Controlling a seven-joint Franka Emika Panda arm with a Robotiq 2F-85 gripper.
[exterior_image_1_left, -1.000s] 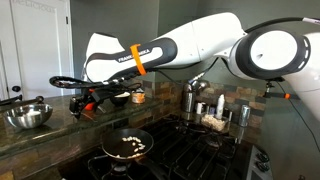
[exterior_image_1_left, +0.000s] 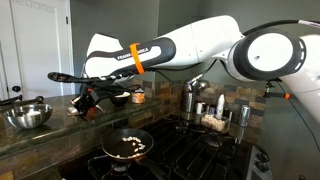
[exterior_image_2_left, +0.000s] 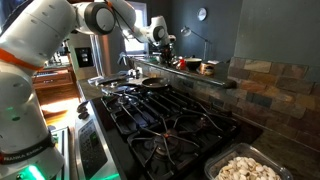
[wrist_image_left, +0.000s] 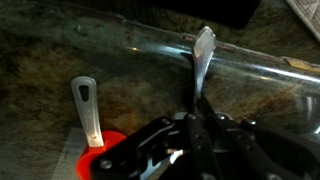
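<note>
In the wrist view, a metal utensil handle (wrist_image_left: 203, 55) runs down between the fingers of my gripper, which is shut on it. The utensil's other end is hidden behind the gripper. A second metal handle (wrist_image_left: 86, 108) lies to the left, by a red round item (wrist_image_left: 98, 155). From exterior view 1, my gripper (exterior_image_1_left: 84, 98) is at the back ledge, right of a metal bowl (exterior_image_1_left: 30, 117); its fingers are too small there to make out.
On the stove stands a dark pan (exterior_image_1_left: 112, 148) with several pale pieces (exterior_image_1_left: 128, 149) in it. A clear tray of pale pieces (exterior_image_2_left: 248, 168) is at the counter's near right. Bottles (exterior_image_1_left: 220, 106) stand at the back. The near burners (exterior_image_2_left: 170, 133) are bare.
The gripper has shifted only slightly at the ledge. The pan and bowl have not moved.
</note>
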